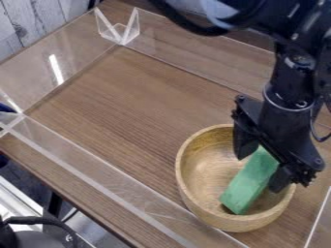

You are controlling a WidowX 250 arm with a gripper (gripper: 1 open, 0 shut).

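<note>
A green rounded-rectangular object (246,191) lies tilted in a wide tan bowl (200,188) at the lower right. My black gripper (269,150) is over the bowl's back right part, its open fingers around the upper end of the green object. Whether they touch it is unclear, and the gripper hides part of that end and of the bowl's rim.
The wooden table (114,114) is mostly clear on the left and at the back. Transparent strips run along its edges. A small clear V-shaped piece (118,27) stands at the back left. Dark cables lie at the lower left corner.
</note>
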